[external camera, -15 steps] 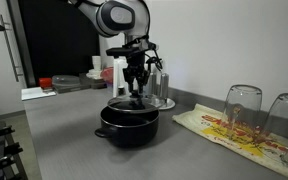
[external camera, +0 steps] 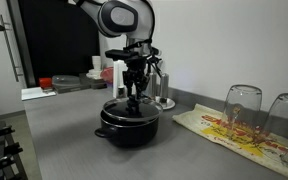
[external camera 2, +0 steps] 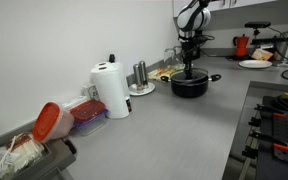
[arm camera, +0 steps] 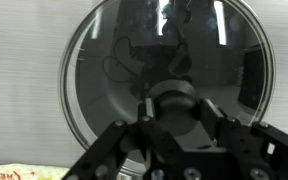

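Observation:
A glass lid [external camera: 124, 109] with a dark knob sits at the top of the black pot [external camera: 127, 134]; whether its rim is seated all round cannot be told. My gripper [external camera: 135, 96] points down and is shut on the lid's knob. In the wrist view the round knob [arm camera: 174, 101] lies between the fingers, and the lid's clear rim surrounds it. The second exterior view shows the black pot [external camera 2: 189, 89] near the counter's far end, with my gripper [external camera 2: 189, 70] above its middle.
Two upturned glasses [external camera: 243, 108] stand on a patterned cloth [external camera: 212, 127] to the right. Metal canisters [external camera 2: 140, 76] and a paper towel roll [external camera 2: 111, 88] stand along the wall. The counter in front of the pot is clear.
The lid and gripper have come down towards the pot and shifted slightly left in the first exterior view. The pot has stayed in place, and the gripper has kept the knob.

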